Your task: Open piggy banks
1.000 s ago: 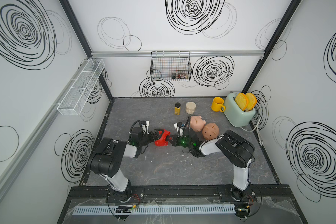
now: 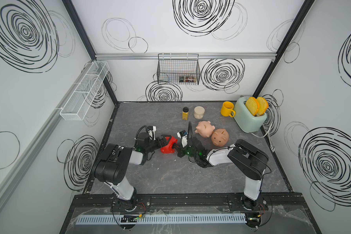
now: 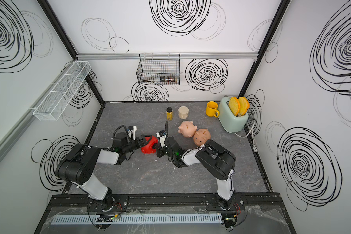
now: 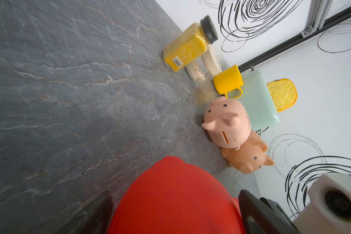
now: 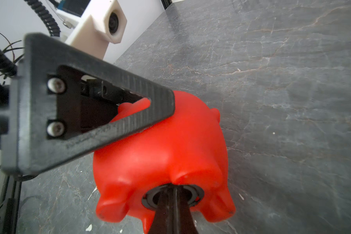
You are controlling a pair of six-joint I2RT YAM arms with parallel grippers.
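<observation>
A red piggy bank [image 5: 195, 144] is tipped so that its belly, with a dark ring [image 5: 147, 202] around an opening, faces my right gripper. My left gripper is open wide around the bank's body, one finger on each side. In the right wrist view, one of the left gripper's black fingers [image 5: 159, 97] lies along the bank's side. My right gripper is shut, its tips at the ring's opening. Nothing shows between them, and how deep they reach is hidden. Two more piggy banks, one pink [image 4: 226, 122] and one tan-orange [image 4: 245, 154], stand together to the right.
Behind the pigs are a yellow jar [image 2: 185, 113], a white-lidded jar [image 2: 198, 112], a yellow mug [image 2: 227, 109] and a mint toaster [image 2: 247, 117] with bread slices. Near the front, the table [image 2: 175, 177] is bare.
My right gripper has shifted slightly left and rotated, and its tips are closer against the red bank. The bank has moved slightly left and down in the view; the left arm looks still.
</observation>
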